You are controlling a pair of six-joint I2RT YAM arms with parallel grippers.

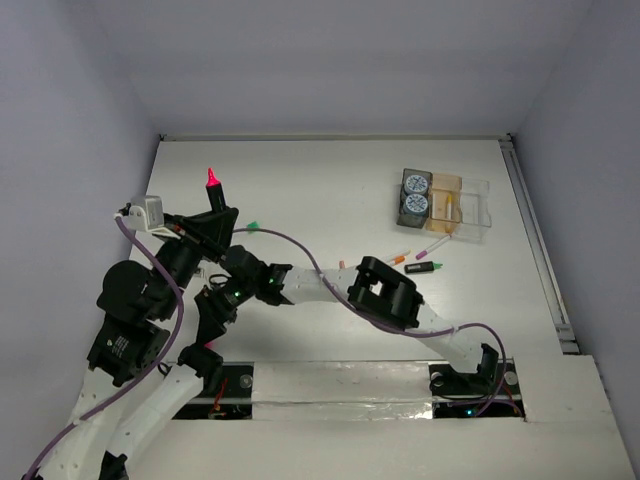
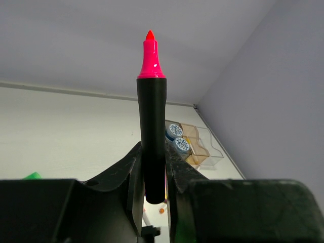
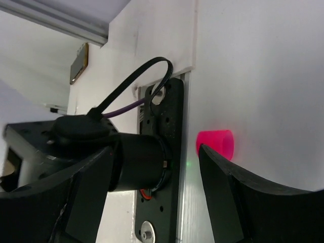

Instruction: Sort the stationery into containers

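Note:
My left gripper (image 1: 222, 226) is shut on an uncapped black highlighter (image 2: 152, 111). Its bare pink tip points up, and the barrel's lower end shows between the fingers in the left wrist view. Low over the table's left front stands my right gripper, open and empty. A pink cap (image 3: 216, 143) lies on the table by the tip of its right-hand finger, not between the fingers. Right of the middle lie a black green-tipped highlighter (image 1: 422, 268), an orange pen (image 1: 398, 259) and a purple pen (image 1: 432, 248). A green cap (image 1: 252, 226) is partly hidden behind the cable.
A clear and amber organizer (image 1: 480, 222) stands at the back right beside a dark holder with two round-topped jars (image 1: 416, 204). The right forearm crosses the table's middle. Behind it the table (image 1: 310, 180) is mostly bare.

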